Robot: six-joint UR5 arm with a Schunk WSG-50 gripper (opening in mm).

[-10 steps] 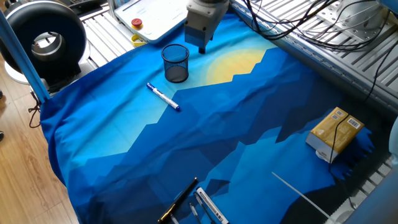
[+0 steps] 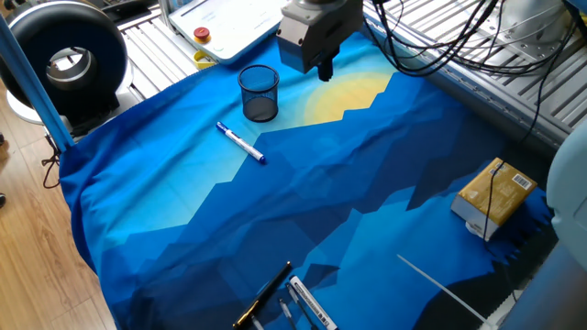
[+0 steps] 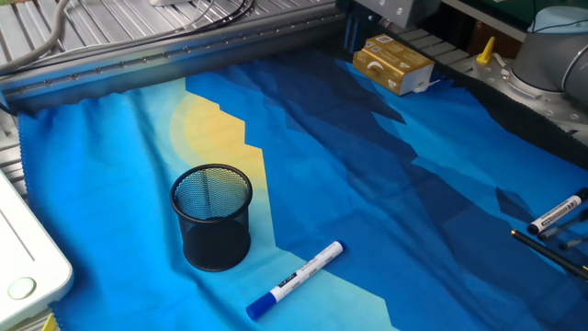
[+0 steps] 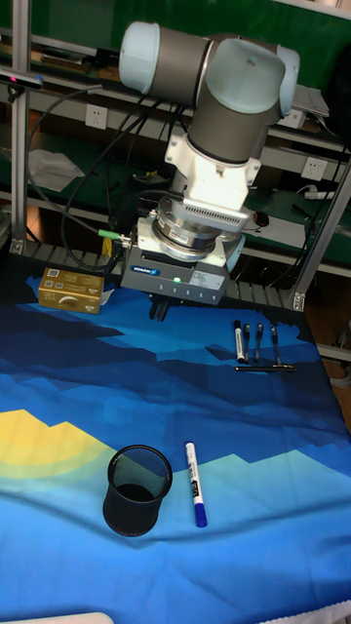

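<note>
My gripper [image 4: 159,314] hangs above the far side of the cloth, short dark fingers pointing down. They look close together, too small and dark to tell whether they are open or shut, and no held object shows. In exterior view 1 the gripper [image 2: 326,73] appears right of the black mesh cup [image 2: 260,96]. The cup [image 3: 214,230] stands upright. Beside it, apart from it, lies a white marker with blue ends [image 3: 299,278]. Across the cloth are a black-and-white marker [image 4: 239,342], several dark pens [image 4: 257,342] and a long black pen [image 2: 263,295].
A gold box [image 2: 493,194] rests near the cloth's edge, with a thin cable crossing it in exterior view 1. A white tray [image 2: 229,27] and a red button [image 2: 202,34] are beyond the cup. The middle of the blue cloth [image 2: 303,197] is clear.
In exterior view 1 my gripper has shifted rightward and slightly changed its angle. The arm part at the right edge has moved further into view. The cup, markers, pens and box stay put.
</note>
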